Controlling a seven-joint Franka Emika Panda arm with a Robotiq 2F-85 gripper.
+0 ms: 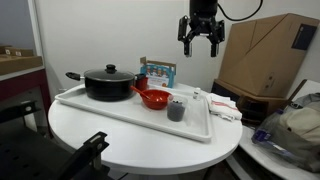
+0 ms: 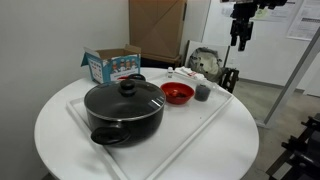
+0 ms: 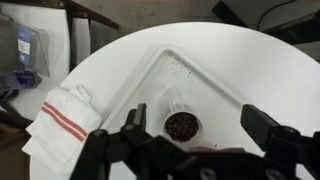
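My gripper (image 1: 201,46) hangs open in the air above the right part of the table, nothing between its fingers. Below it on a white tray (image 1: 198,126) stands a clear cup (image 1: 176,107) partly filled with something dark. Looking down in the wrist view, the cup (image 3: 182,125) appears between my spread fingers, with dark bean-like pieces inside. A red bowl (image 1: 155,99) sits beside the cup on the tray. Toward the tray's other end is a black lidded pot (image 2: 124,108). My gripper's lower parts hide part of the tray in the wrist view.
Behind the tray stands a blue-and-white box (image 2: 113,65). A white towel with red stripes (image 3: 65,122) lies at the table's edge. Large cardboard boxes (image 1: 265,55) are stacked beyond the table. Bare tray surface (image 2: 190,136) lies in front of the bowl.
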